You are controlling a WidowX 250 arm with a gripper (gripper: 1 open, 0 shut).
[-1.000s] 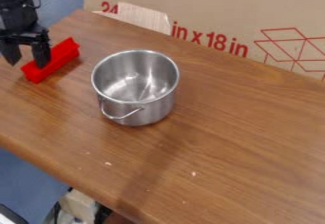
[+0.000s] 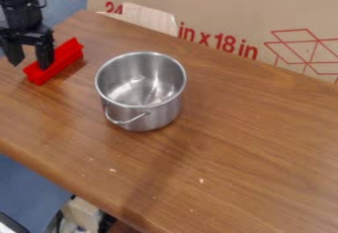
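My black gripper (image 2: 30,54) is at the upper left, its fingers low over a red rectangular block (image 2: 54,64) that lies on the wooden table near its left edge. One fingertip is at or just in front of the block's upper side; whether it touches, and how wide the fingers stand, is hard to make out. A steel pot (image 2: 140,89) with a wire handle stands upright to the right of the block.
A cardboard panel (image 2: 251,25) with red print runs along the back of the table (image 2: 238,158). The right half and front of the table are clear.
The gripper has shifted slightly to the right over about the last second. The red block and pot look unmoved.
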